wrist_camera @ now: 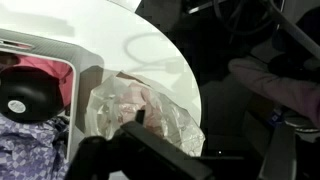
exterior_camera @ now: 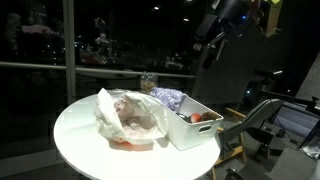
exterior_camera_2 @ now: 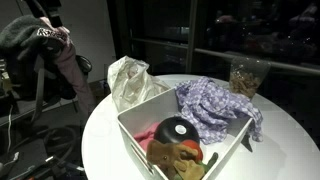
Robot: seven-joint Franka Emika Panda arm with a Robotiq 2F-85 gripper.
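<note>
My gripper (exterior_camera: 200,48) hangs open in the air, above and in front of the right side of the white round table. A crumpled translucent plastic bag (exterior_camera: 128,108) with something pinkish inside rests on the table, left of a white bin (exterior_camera: 207,130). In the wrist view the bag (wrist_camera: 150,92) lies below the gripper, whose dark fingers show blurred at the bottom; nothing is seen held. The bin holds a black round object (exterior_camera_2: 177,132), a brown plush toy (exterior_camera_2: 172,158), and pink cloth (exterior_camera_2: 146,138). Purple patterned cloth (exterior_camera_2: 208,105) drapes over its rim.
A clear container of brown bits (exterior_camera_2: 247,75) stands behind the bin. Bare table lies in front of the bag and right of the bin in exterior view 2. Chairs (exterior_camera: 262,115) stand beyond the table's right side, with dark windows (exterior_camera: 110,40) behind.
</note>
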